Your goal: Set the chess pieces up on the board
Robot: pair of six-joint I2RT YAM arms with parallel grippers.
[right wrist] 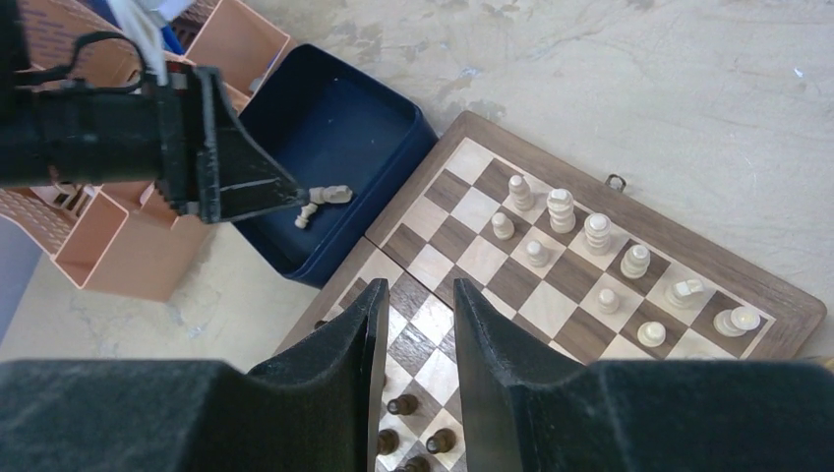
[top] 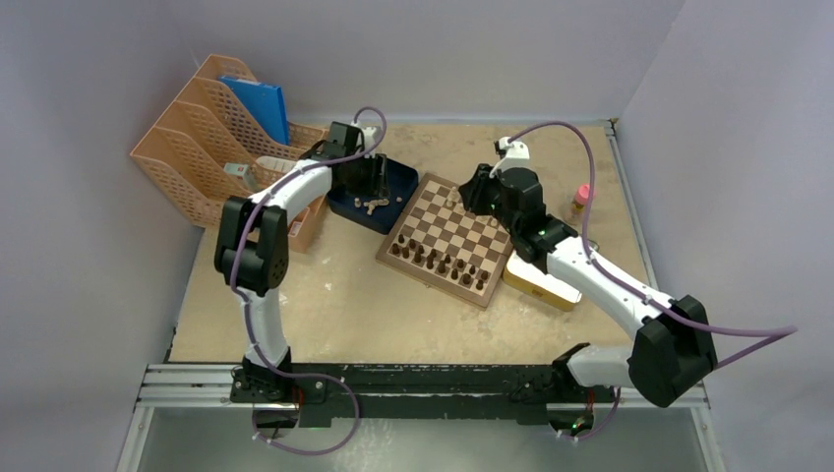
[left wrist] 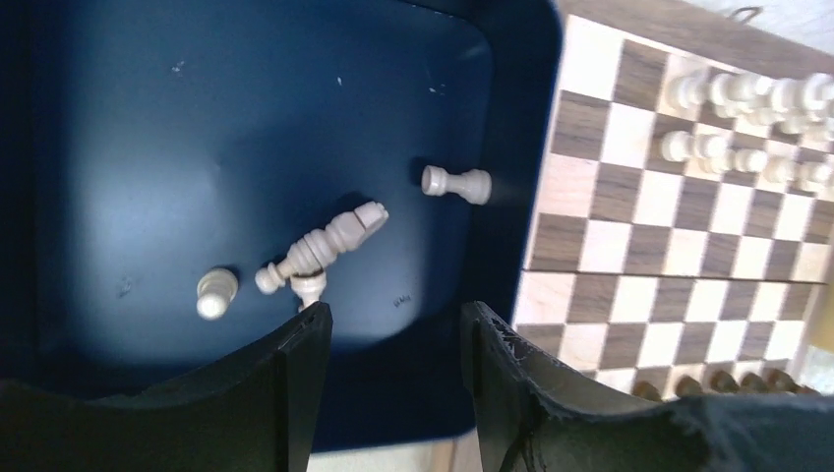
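Note:
My left gripper hangs over the navy bin [top: 391,211], open, nothing between its fingers. In the bin lie white pieces: a long knight-like piece [left wrist: 339,236], a pawn [left wrist: 456,184], another piece [left wrist: 216,293] and one partly hidden under the long one. My right gripper is open and empty, raised above the chessboard [top: 443,226]. White pieces [right wrist: 597,233] stand in two partly filled rows along the board's far side; dark pieces [right wrist: 440,442] stand along the near side.
A peach organizer [top: 197,147] with a blue folder is at the back left. A yellow box [top: 541,285] and a pink-capped bottle [top: 581,197] are at the board's right. The front of the table is clear.

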